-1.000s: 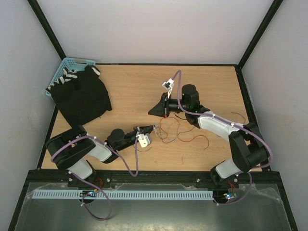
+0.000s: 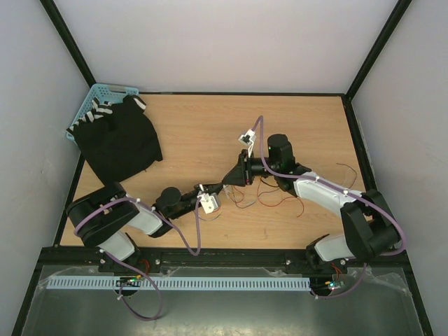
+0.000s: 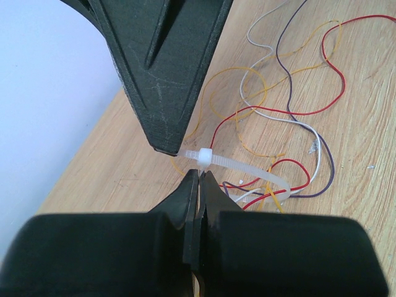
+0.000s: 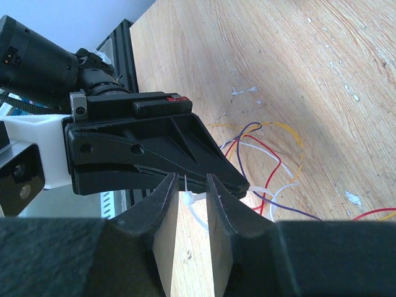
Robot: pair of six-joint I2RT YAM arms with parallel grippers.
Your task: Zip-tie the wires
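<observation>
A white zip tie forms a loop around the wires, its strap (image 3: 250,168) curving right and its head (image 3: 205,157) right at the tips of my left gripper, which is shut on it. Red, yellow, white and dark wires (image 3: 297,117) run through the loop and across the table. My right gripper stands part open in the right wrist view. Between its fingers, the tie's head (image 4: 187,197) and a thin tail show, with a gap on either side. In the top view both grippers meet above the wires, hiding the tie.
At the back left a blue basket (image 2: 105,92) stands with a black cloth (image 2: 119,143) draped over it. Wire ends (image 2: 290,201) trail to the right under the right arm. Bare tabletop (image 2: 203,126) lies behind the grippers.
The right gripper has come forward and slightly right, down to the left gripper's tips. The left arm has stayed still.
</observation>
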